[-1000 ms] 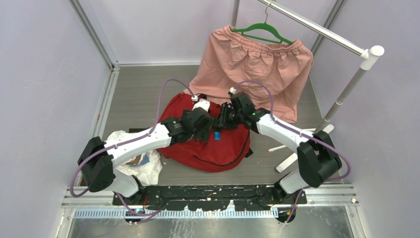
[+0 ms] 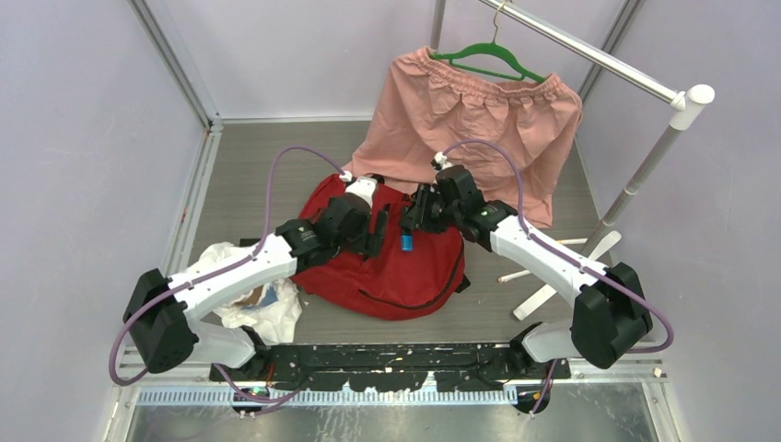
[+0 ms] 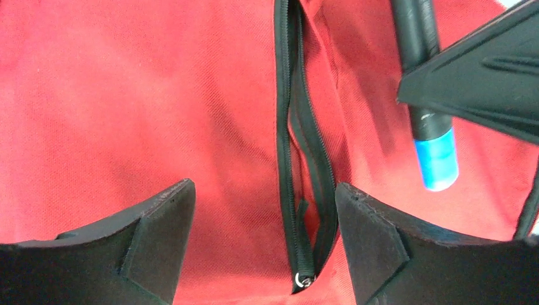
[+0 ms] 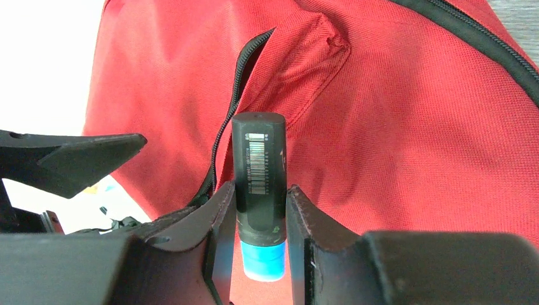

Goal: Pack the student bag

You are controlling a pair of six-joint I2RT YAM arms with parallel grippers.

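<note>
A red bag (image 2: pixel 391 281) with black zippers lies in the middle, seen close in both wrist views. My right gripper (image 2: pixel 410 212) has a black cylindrical marker with a blue end between its fingers, upright over the bag; the blue end shows in the top view and the left wrist view (image 3: pixel 435 162). My left gripper stands open over a zipped opening (image 3: pixel 286 159) in the bag, nothing between its fingers, just left of the marker.
Pink shorts (image 2: pixel 479 129) hang on a green hanger (image 2: pixel 479 48) on a rack (image 2: pixel 645 161) behind and right. A white crumpled bag (image 2: pixel 272 322) lies at the front left. Grey floor (image 2: pixel 258 157) is clear at the back left.
My left gripper has drawn back to the left. The right arm shifted slightly right and forward from a second ago, with the marker still in its gripper.
</note>
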